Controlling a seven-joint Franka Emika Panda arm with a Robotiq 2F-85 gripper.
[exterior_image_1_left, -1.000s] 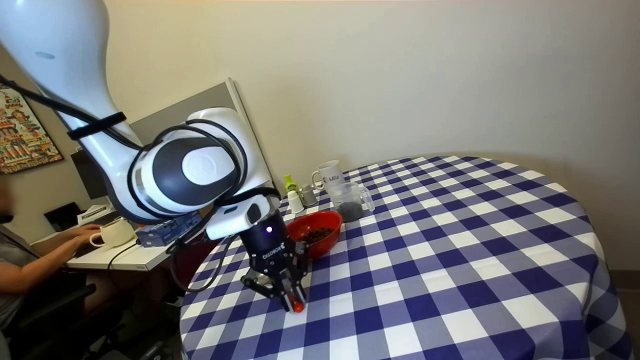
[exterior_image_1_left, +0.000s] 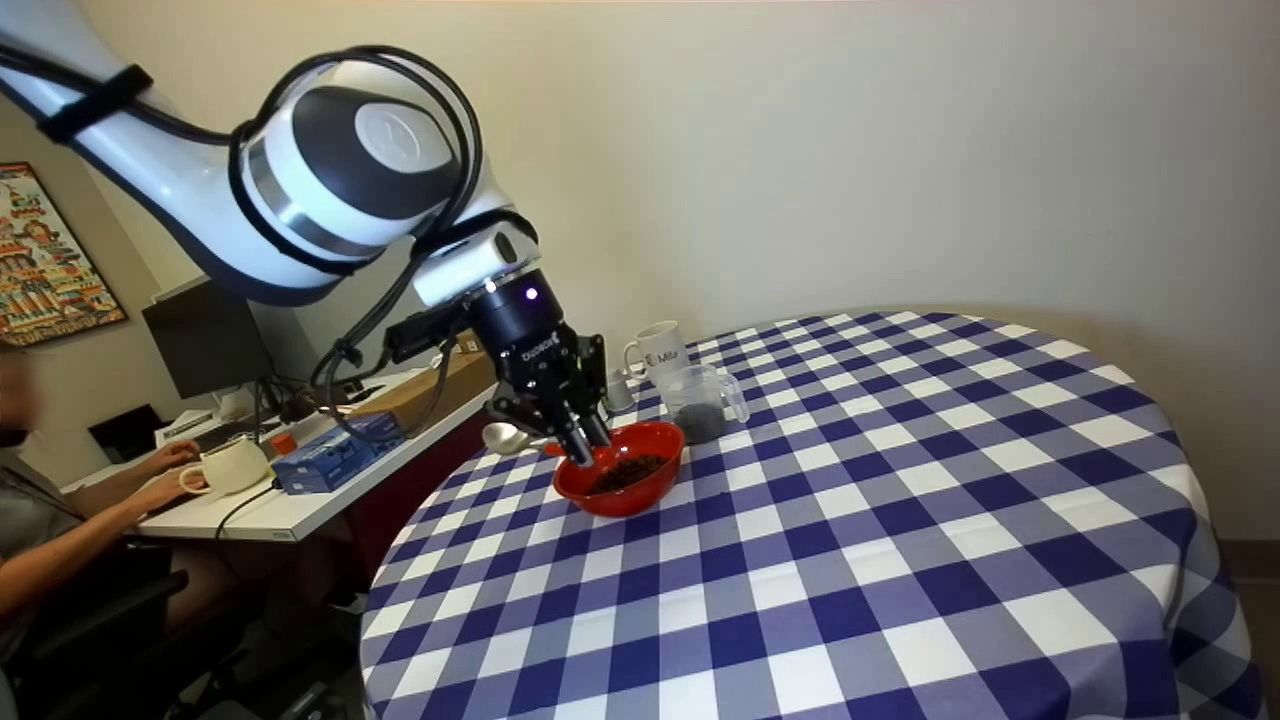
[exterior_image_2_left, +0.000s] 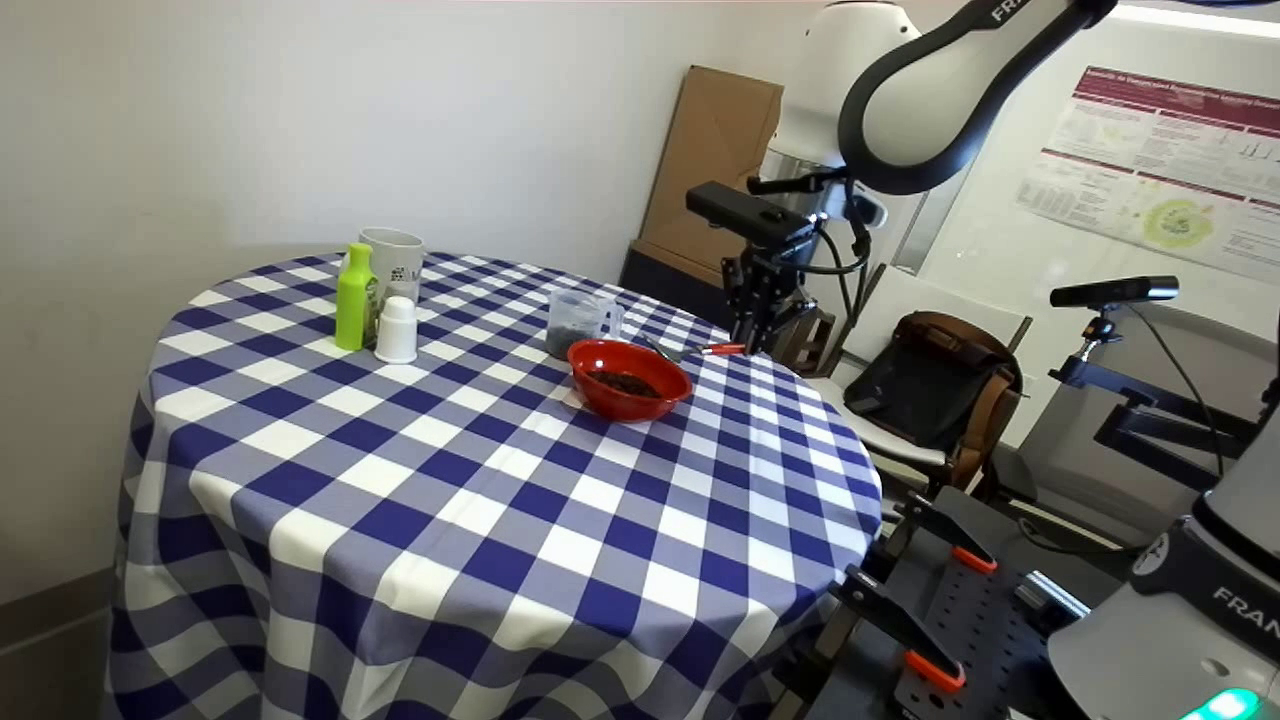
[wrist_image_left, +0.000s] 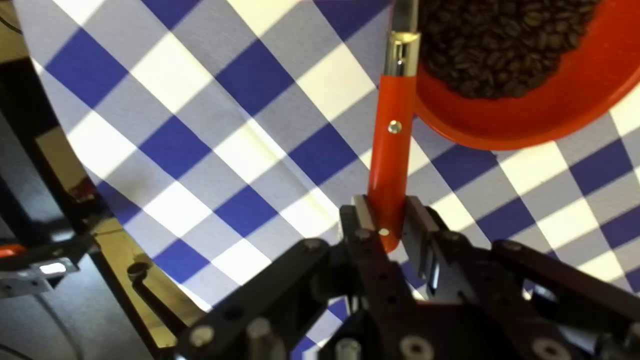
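My gripper is shut on the red handle (wrist_image_left: 393, 129) of a metal-headed spoon, gripping it near its end. Outside the wrist view's top edge lies the spoon's head; in exterior view 1 the pale spoon head (exterior_image_1_left: 505, 438) shows left of the gripper (exterior_image_1_left: 588, 442). The spoon is held above the table, its metal neck passing by the left side of a red bowl (wrist_image_left: 510, 135) in the wrist view. Dark coffee beans (wrist_image_left: 501, 45) lie in that bowl. In exterior view 2, the red handle (exterior_image_2_left: 722, 348) reaches from the gripper (exterior_image_2_left: 750, 340) toward the bowl (exterior_image_2_left: 624, 409).
Beside the bowl stands a clear pitcher (exterior_image_2_left: 582, 322) with dark contents. Farther off are a green bottle (exterior_image_2_left: 355, 300), a white shaker (exterior_image_2_left: 397, 331) and a mug (exterior_image_1_left: 660, 349). Much of the checked tablecloth (exterior_image_1_left: 912, 528) is bare. A person sits at the desk on the left.
The gripper has risen from near the front of the table and moved back to the bowl, carrying the spoon. The spoon's head now shows left of the gripper. The bowl has stayed put.
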